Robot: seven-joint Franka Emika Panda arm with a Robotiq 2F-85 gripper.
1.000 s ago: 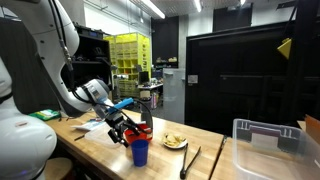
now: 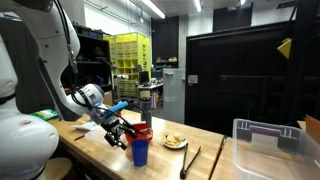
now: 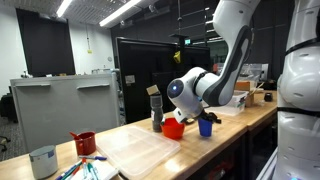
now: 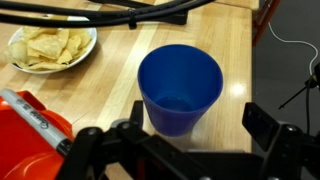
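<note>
A blue cup [image 4: 180, 85] stands upright and open-topped on the wooden table, and looks empty in the wrist view. My gripper is open, its two dark fingers set wide apart with the near side of the cup showing between and beyond them. In the first exterior view the gripper [image 2: 124, 134] hangs just left of the blue cup [image 2: 140, 153], apart from it. A red container [image 4: 30, 140] sits close by on the left, with a grey marker [image 4: 34, 120] lying across its rim. In the second exterior view the blue cup [image 3: 206, 128] is partly hidden by the gripper.
A plate of chips [image 2: 174, 141] lies behind the cup. Long black utensils [image 2: 190, 162] rest to its right, before a large clear bin [image 2: 275, 150]. Further left are a red pot [image 3: 85, 144], a grey pot [image 3: 43, 160] and a pale board [image 3: 140, 152].
Over the last second my gripper has drawn slightly left, away from the blue cup. The cup and the red container have stayed in place.
</note>
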